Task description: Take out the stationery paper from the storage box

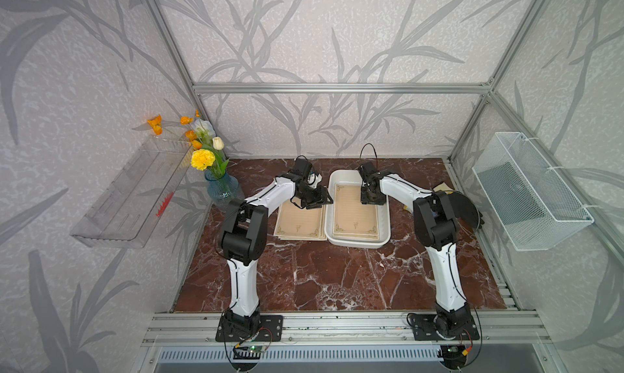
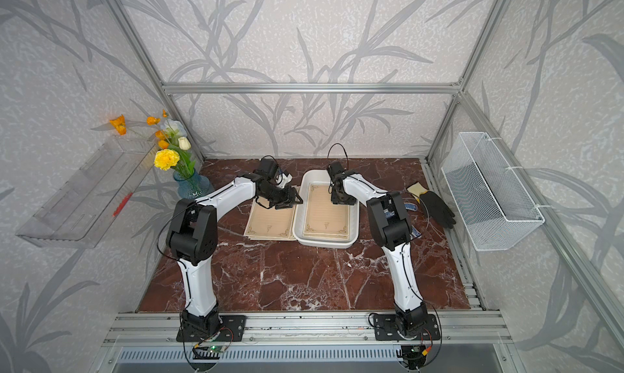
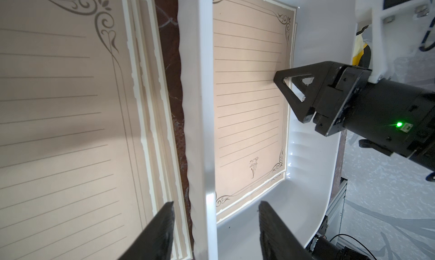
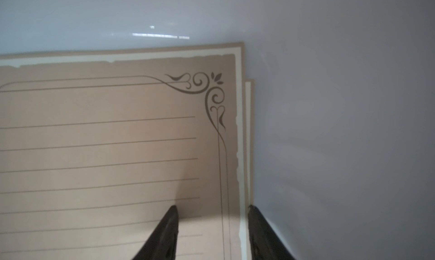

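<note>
Decorated tan stationery paper (image 1: 347, 217) lies inside the white storage box (image 1: 384, 233), its stacked edges slightly uneven. More of the same paper (image 1: 297, 222) is piled on the table directly left of the box. In the left wrist view my left gripper has its fingers apart on either side of the box's near wall, with nothing held. My right gripper reaches into the box near the right edge of the paper. Its fingers are apart, one over the sheet and the other by its edge; whether they touch the paper I cannot tell.
A blue glass vase (image 1: 223, 187) of flowers stands at the back left. Clear basket (image 1: 139, 191) and white mesh basket (image 1: 533, 191) hang at the sides. A dark glove (image 2: 436, 207) lies at the right. The table's front middle is bare.
</note>
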